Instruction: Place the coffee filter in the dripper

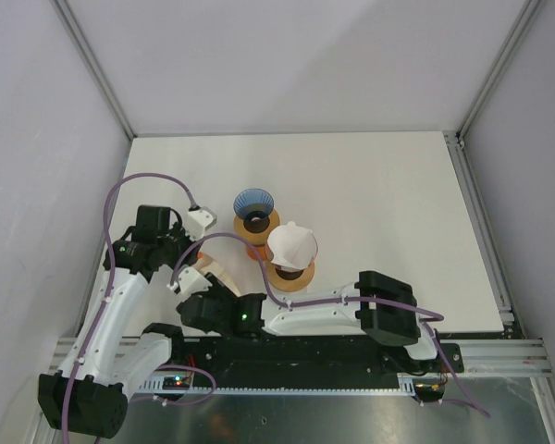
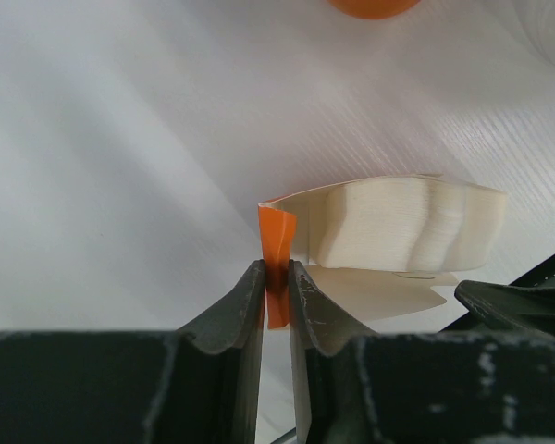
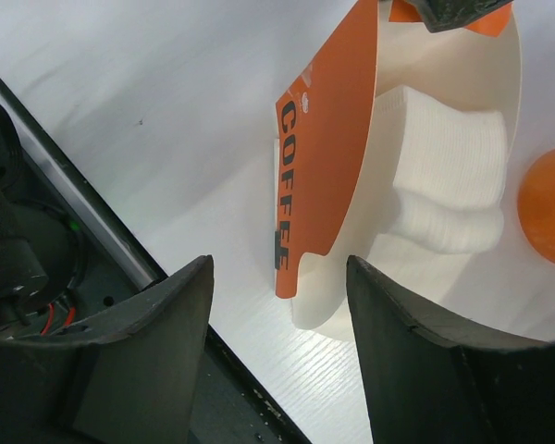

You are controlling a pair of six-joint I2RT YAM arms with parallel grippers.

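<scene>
The open coffee filter packet (image 3: 318,166), orange with COFFEE printed on it, holds a stack of cream filters (image 2: 398,225). My left gripper grips the packet's orange edge between its fingertips; in the right wrist view it shows at the top. My right gripper is open, one finger either side of the packet's lower end, near the filters. In the top view two drippers on wooden stands stand to the right: one with a blue ribbed top (image 1: 253,201), one white (image 1: 291,246).
An orange round object (image 3: 546,203) lies beside the packet. The table's metal edge (image 3: 111,231) runs close by the right gripper. The back and right of the table (image 1: 388,194) are otherwise clear.
</scene>
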